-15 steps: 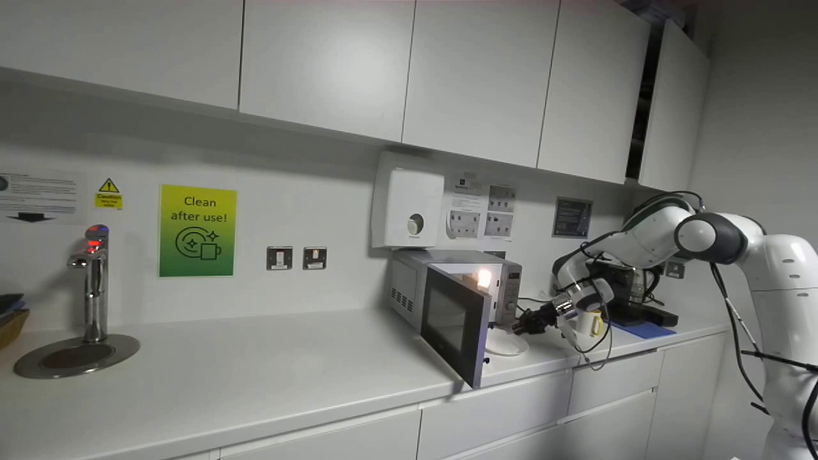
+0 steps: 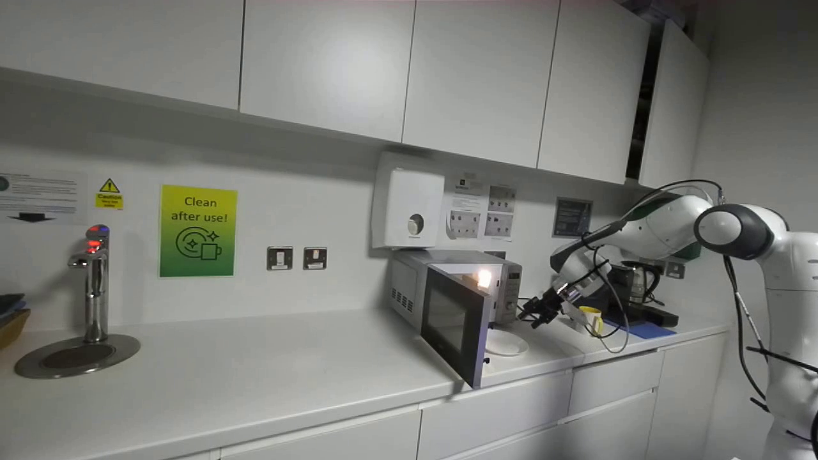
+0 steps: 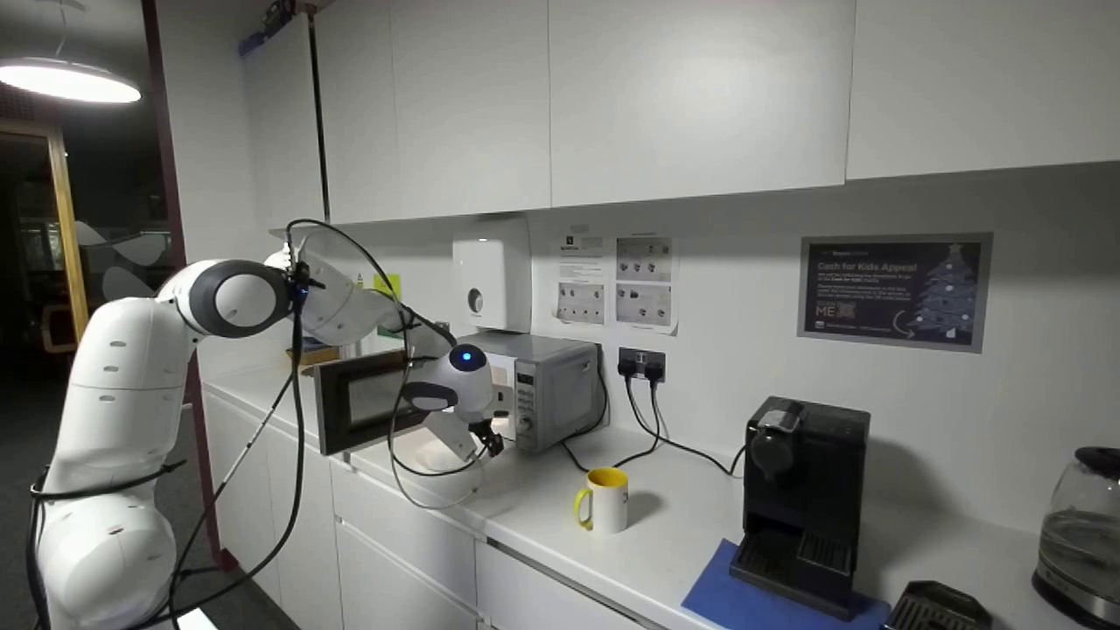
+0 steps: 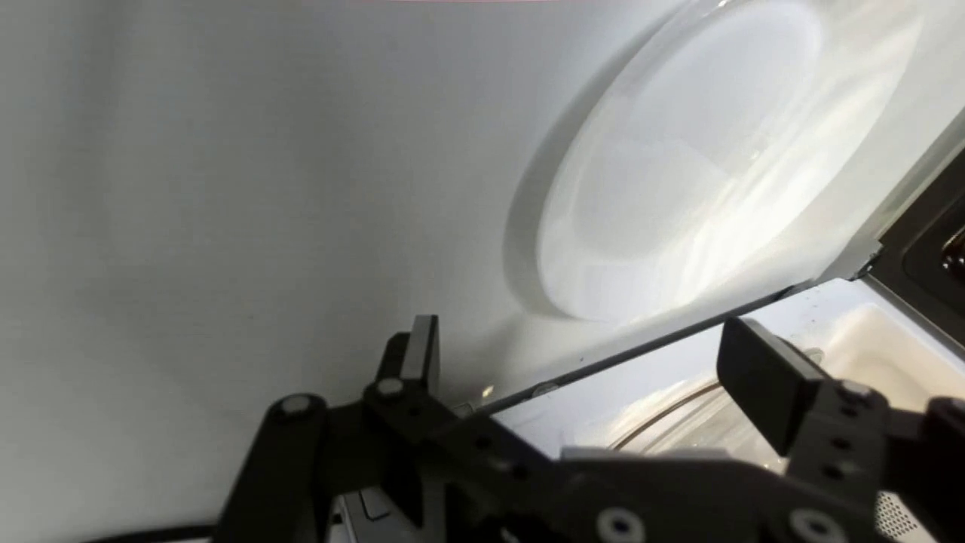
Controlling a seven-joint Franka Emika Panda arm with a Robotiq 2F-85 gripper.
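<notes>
A white plate [image 2: 506, 342] lies on the counter in front of the microwave [image 2: 460, 280], whose door [image 2: 454, 326] is swung open with the light on inside. In exterior view 1 my gripper [image 2: 534, 314] is raised above the counter, to the right of the plate. The wrist view shows my gripper open, its two fingers far apart and nothing held between them. Ahead of the fingers the plate [image 4: 696, 154] appears empty, with the microwave's lit cavity [image 4: 669, 412] at the lower right.
A white mug with yellow inside [image 3: 609, 504] stands on the counter right of my gripper. Farther right are a black coffee machine [image 3: 803, 504] on a blue mat [image 3: 717, 583] and a glass pot [image 3: 1081, 535]. The open microwave door juts over the counter's front. Left of it, the counter [image 2: 291, 375] is clear.
My gripper has risen and drawn back slightly to the right, away from the plate. Plate, microwave and its door look unmoved.
</notes>
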